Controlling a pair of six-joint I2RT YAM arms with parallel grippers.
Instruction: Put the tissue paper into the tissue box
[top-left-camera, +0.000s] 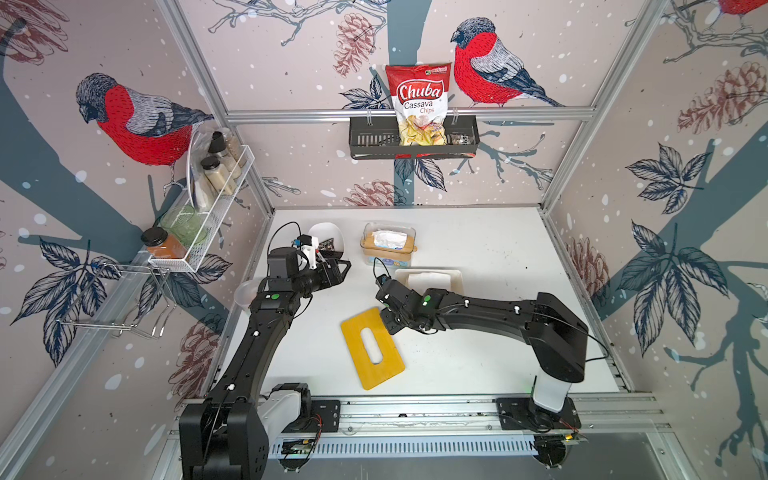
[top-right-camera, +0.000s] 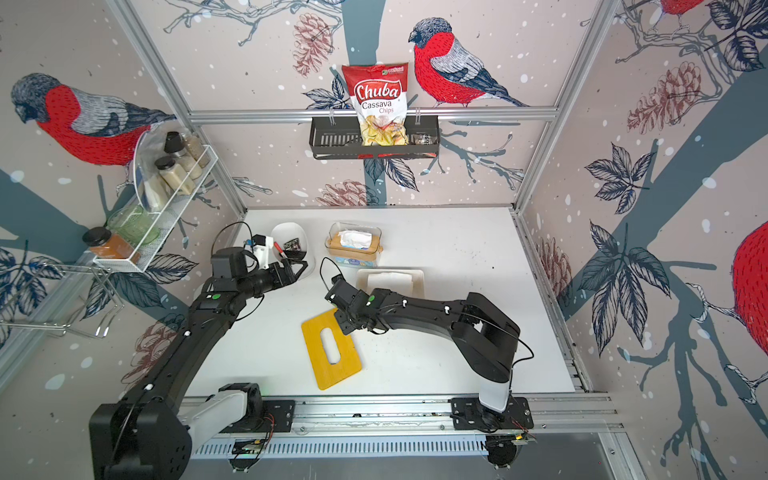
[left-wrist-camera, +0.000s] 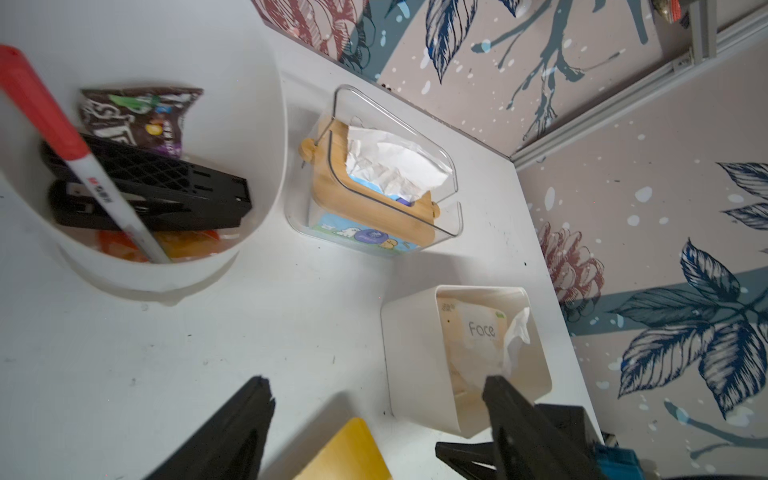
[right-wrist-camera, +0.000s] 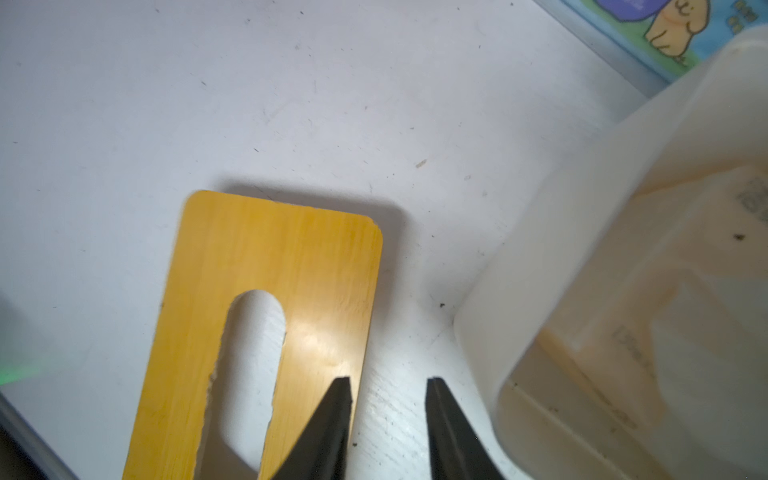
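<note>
The tissue box (left-wrist-camera: 372, 226), clear with a wooden lid and white tissue showing on top, stands at the back. In front of it, a white container (left-wrist-camera: 412, 360) holds a tissue paper pack (left-wrist-camera: 480, 329) marked "Face". My left gripper stands open above the table left of these, beside the white bowl, with nothing visible between its fingers. My right gripper is low between the yellow board and the white container's outer wall. Its fingertips show a narrow gap with nothing visible between them; whether it grips anything below the frame is unclear.
A yellow board (right-wrist-camera: 320, 272) lies front-centre. The white bowl (left-wrist-camera: 268, 160) at back left holds a marker, black items and packets. A wire rack (top-left-camera: 192, 256) hangs on the left wall, a shelf (top-left-camera: 360, 144) with chips on the back wall. The table's right side is mostly clear.
</note>
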